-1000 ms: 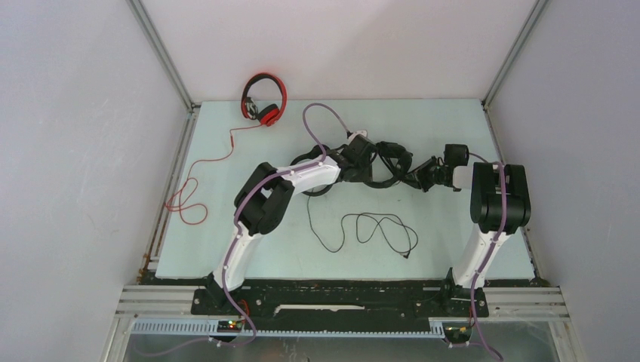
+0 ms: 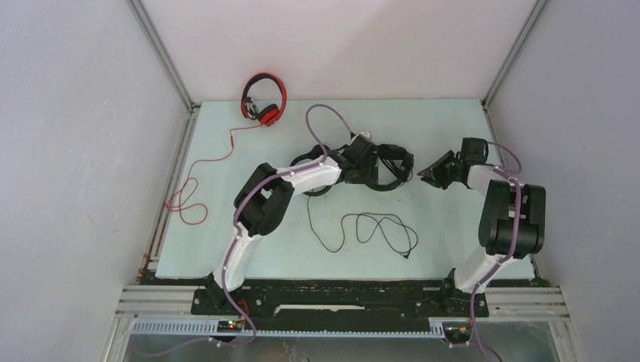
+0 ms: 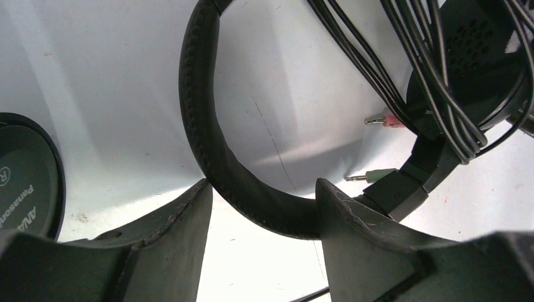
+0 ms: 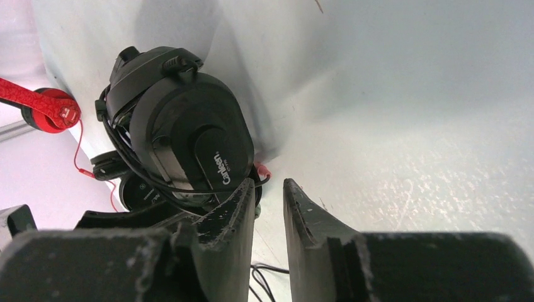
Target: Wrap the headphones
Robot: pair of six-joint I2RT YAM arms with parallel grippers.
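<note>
The black headphones (image 2: 395,186) lie at the table's middle right, their cable (image 3: 434,82) gathered in several strands at one ear cup. A pink plug (image 3: 385,120) and a green plug (image 3: 376,177) stick out beside that cup. Over the headband (image 3: 252,200) my left gripper is open, the band running across the gap between its fingers; whether they touch it I cannot tell. To the right of the headphones hovers my right gripper (image 2: 420,177), slightly open and empty. Its view shows the ear cup (image 4: 208,138) with cable strands around its side.
Another black pair of headphones (image 2: 320,191) lies partly hidden under my left arm, its loose cable (image 2: 358,216) spread below. Red headphones (image 2: 284,98) rest at the back left with a red cable (image 2: 185,196). The table's front right is clear.
My right gripper has drawn away to the right from the headphones, leaving a gap. The left arm stays almost still, and the headphones have barely shifted.
</note>
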